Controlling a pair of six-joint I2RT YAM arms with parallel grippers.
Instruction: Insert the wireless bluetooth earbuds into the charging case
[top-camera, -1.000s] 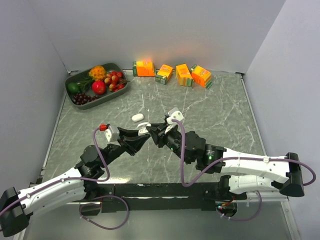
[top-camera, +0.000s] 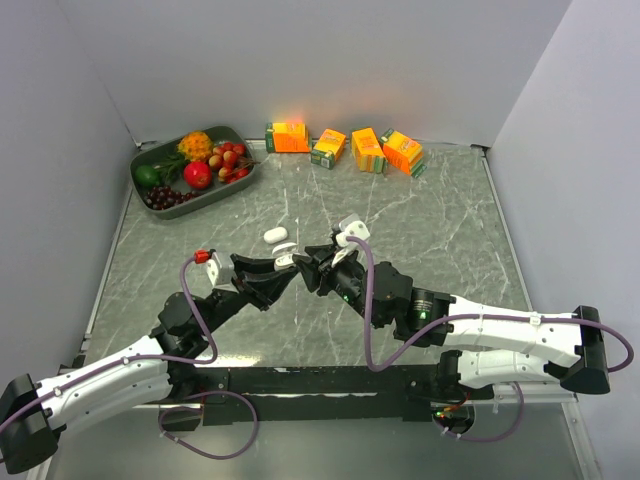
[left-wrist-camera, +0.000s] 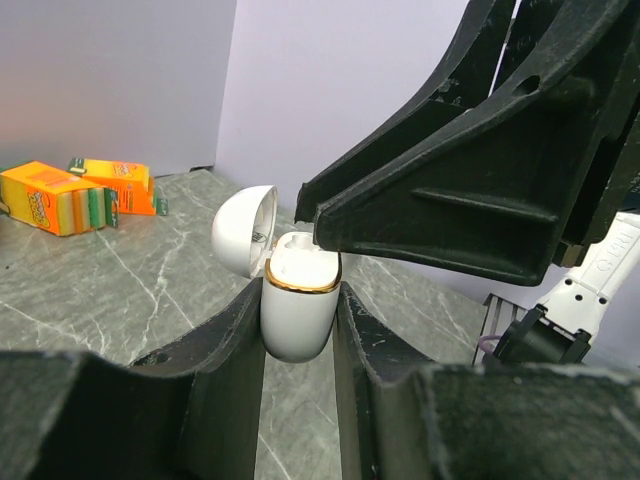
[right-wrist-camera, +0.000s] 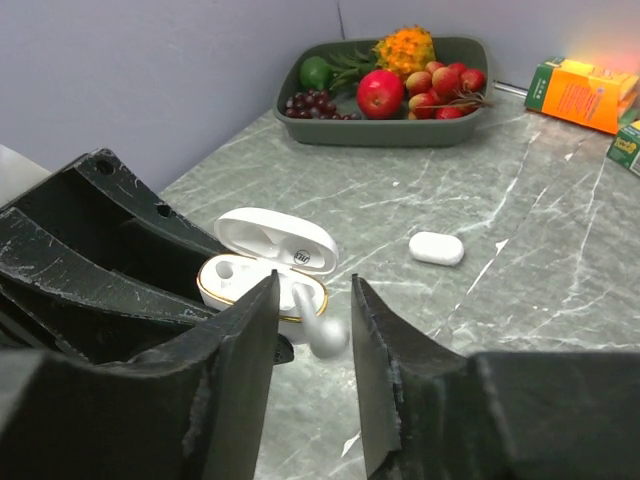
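The open white charging case (left-wrist-camera: 298, 310) with gold rim is held in my shut left gripper near the table's middle, its lid (right-wrist-camera: 277, 236) raised. My right gripper is open at the case, its black body covering the upper right of the left wrist view. A blurred white earbud (right-wrist-camera: 328, 337) drops between its parted fingers, outside the case's slots, no longer held. A small white oblong piece (right-wrist-camera: 436, 248) lies on the table behind the case.
A grey tray (top-camera: 216, 200) of fruit sits at the back left. Several orange boxes (top-camera: 368, 150) line the back wall. The marble table (top-camera: 450, 230) is clear at the right.
My right gripper has let go of the white earbud, and it is falling outside the charging case's slots. The left gripper still holds the case.
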